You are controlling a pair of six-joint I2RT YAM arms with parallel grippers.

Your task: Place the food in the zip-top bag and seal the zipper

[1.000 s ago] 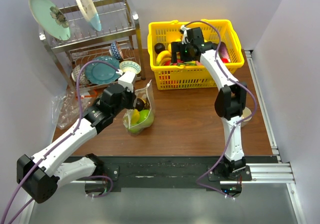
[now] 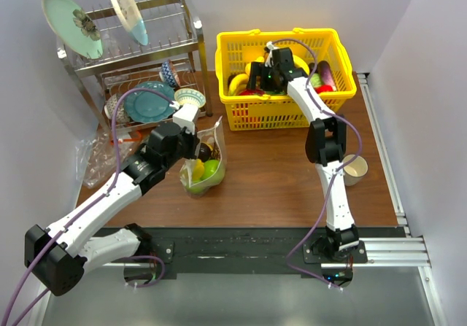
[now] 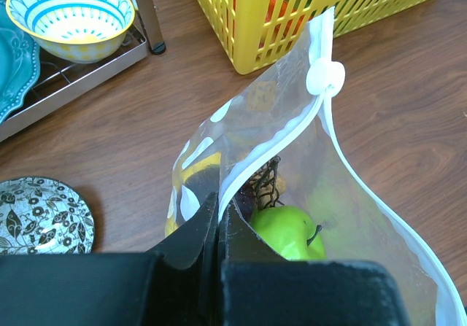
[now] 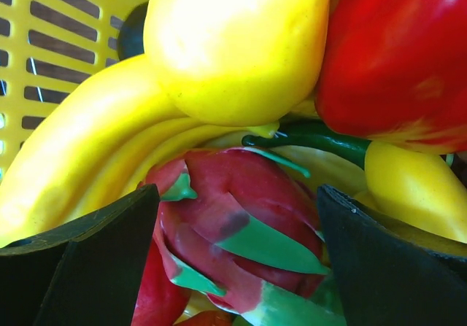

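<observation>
The zip top bag stands upright at the table's middle-left, its zipper open, holding a green apple and other food. My left gripper is shut at the bag's rim, where the left wrist view shows the rim beside its tips; whether film lies between them is unclear. My right gripper is open inside the yellow basket, its fingers either side of a red dragon fruit. Bananas, a yellow fruit, a red pepper and a dark green pepper surround it.
A dish rack with plates and bowls stands at the back left. A patterned plate lies near the bag, and loose clear bags lie at the left edge. A cup is at the right. The front middle of the table is clear.
My right arm has shifted slightly within the basket, its wrist moving a little toward the left. The left arm and bag look unchanged.
</observation>
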